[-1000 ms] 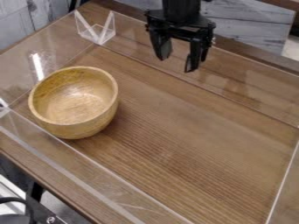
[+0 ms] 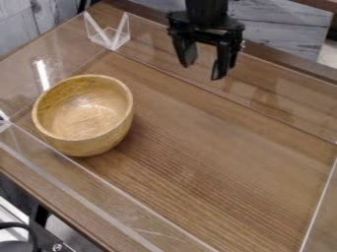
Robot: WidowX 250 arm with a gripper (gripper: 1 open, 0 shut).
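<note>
The black gripper [image 2: 204,51] hangs at the top centre of the camera view above the back of the wooden floor of the tray, its two fingers apart and open, with nothing seen between them. A yellow oval bowl [image 2: 82,110] rests at the left, well apart from the gripper.
A small clear V-shaped corner piece stands at the back left. The wooden surface [image 2: 211,167] is clear across the middle and right. Dark cables show at the lower left corner, and a grey marbled panel [image 2: 283,30] runs along the back.
The gripper has shifted very slightly to the right in the view; the bowl and corner piece have stayed in place.
</note>
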